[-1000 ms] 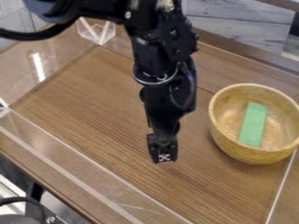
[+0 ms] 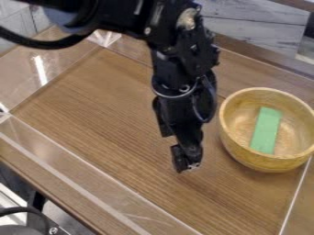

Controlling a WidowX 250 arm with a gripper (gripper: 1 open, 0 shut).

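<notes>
My black gripper [image 2: 185, 147] hangs low over the wooden table [image 2: 98, 128], just left of a yellow bowl [image 2: 230, 145]. It is open, and I see nothing held in it. Inside the bowl lies a flat light green block [image 2: 265, 129].
Bare tabletop fills the left and front of the view. A grey marbled wall [image 2: 258, 27] runs along the back. Black cables lie beyond the table edge at the lower left.
The arm has shifted and turned slightly, its fingertips moving a little to the right. The bowl and green block have not visibly moved.
</notes>
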